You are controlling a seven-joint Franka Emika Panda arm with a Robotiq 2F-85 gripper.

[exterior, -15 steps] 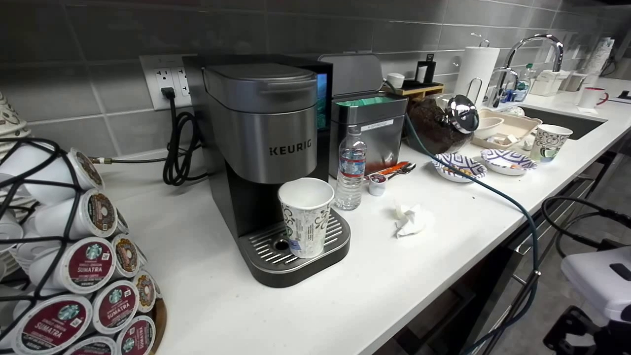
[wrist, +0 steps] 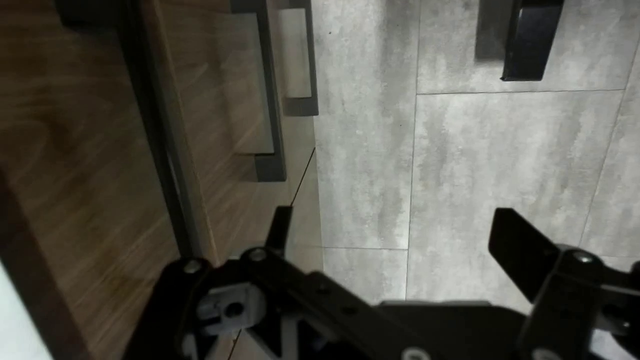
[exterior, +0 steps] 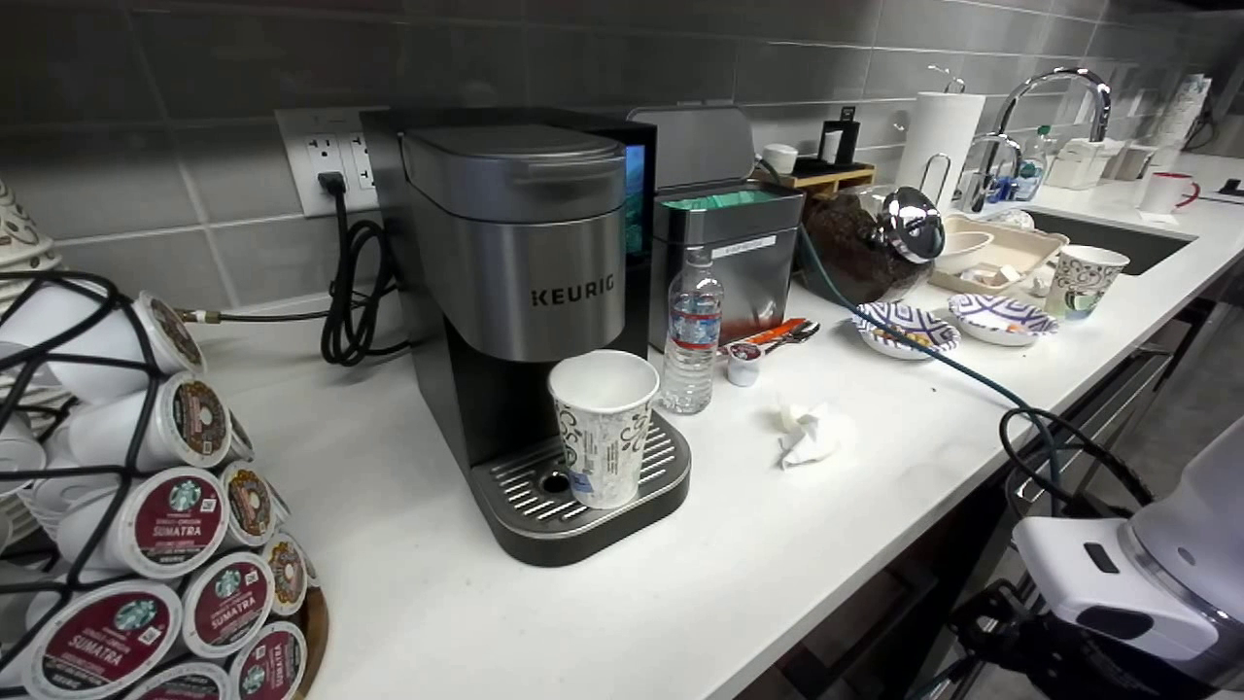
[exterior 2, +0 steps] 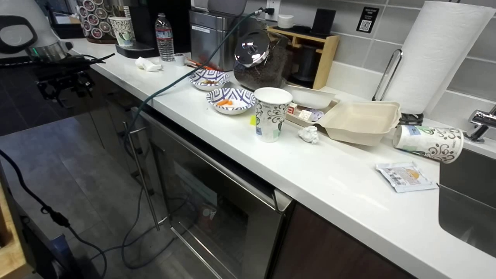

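Note:
My gripper is open in the wrist view, its black fingers (wrist: pixel 517 255) wide apart with only grey floor between them. In exterior view 2 it hangs in front of the counter edge at the far left. A Keurig coffee maker (exterior: pixel 525 251) stands on the white counter (exterior: pixel 408 607). On its drip tray (exterior: pixel 536 537) sits an upright patterned paper cup (exterior: pixel 612 455). Close beside the machine are a water bottle (exterior: pixel 693 373) and a small coffee pod (exterior: pixel 742 371). Several more pods (exterior: pixel 181 519) fill a wire rack at the left.
Crumpled tissue (exterior: pixel 811 436), two patterned bowls (exterior 2: pixel 231 103), another upright cup (exterior 2: pixel 271 121) and an open takeout box (exterior 2: pixel 362 121) occupy the counter farther along. A green cable (exterior 2: pixel 186 74) crosses its edge. Cabinet handles (wrist: pixel 273 120) jut out near my left finger.
In exterior view 1 my arm and gripper have moved left, along the counter front toward the coffee maker. The dark cable by the arm has shifted too; items on the counter are unmoved.

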